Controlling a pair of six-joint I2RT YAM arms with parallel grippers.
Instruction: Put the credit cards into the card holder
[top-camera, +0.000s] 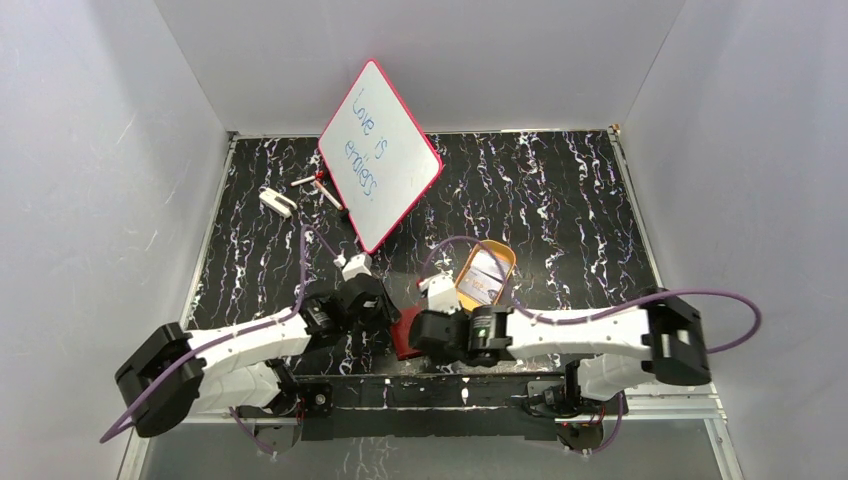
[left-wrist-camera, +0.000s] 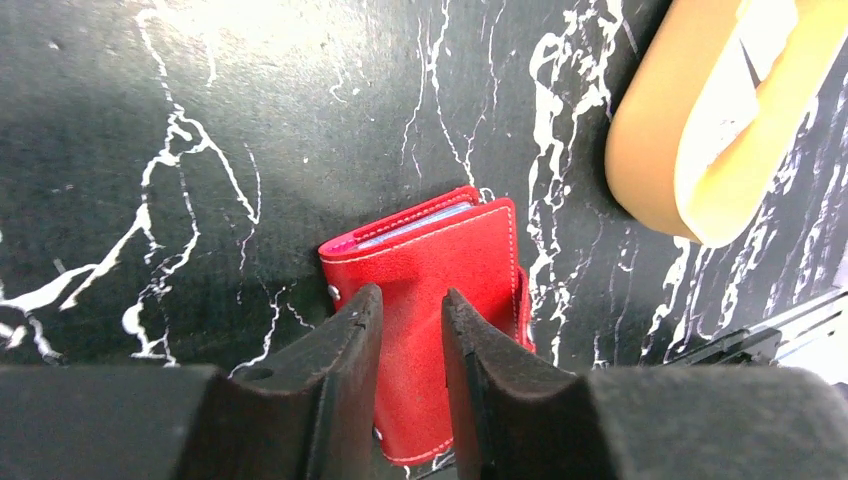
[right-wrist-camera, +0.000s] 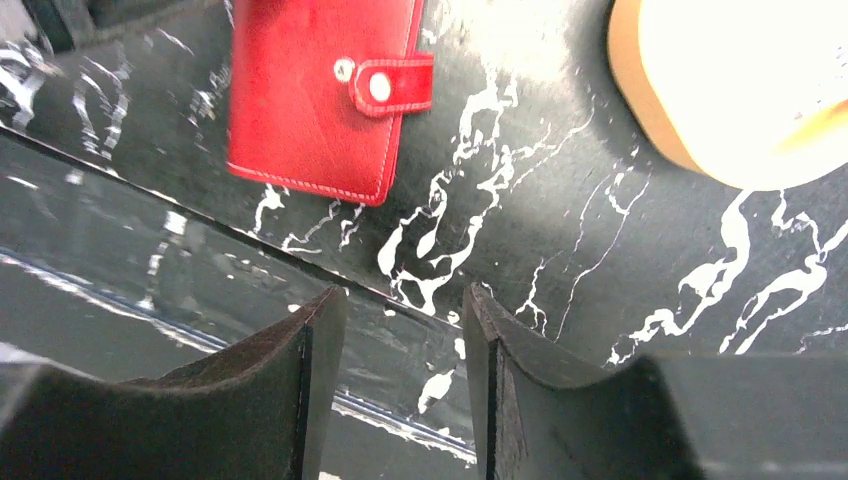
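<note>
The red card holder lies at the front middle of the table, a light blue edge showing inside its top; its snap strap (right-wrist-camera: 400, 85) shows in the right wrist view. My left gripper is over the holder, fingers a little apart, nothing clearly held. My right gripper is open and empty over the table's front edge, beside the holder. An orange container (top-camera: 506, 258) right of the holder holds white cards (top-camera: 482, 274).
A whiteboard (top-camera: 380, 155) with writing lies at the back middle, with pens (top-camera: 328, 195) and a white object (top-camera: 278, 203) to its left. The back right is clear. The table's front edge (right-wrist-camera: 250, 240) runs close below the holder.
</note>
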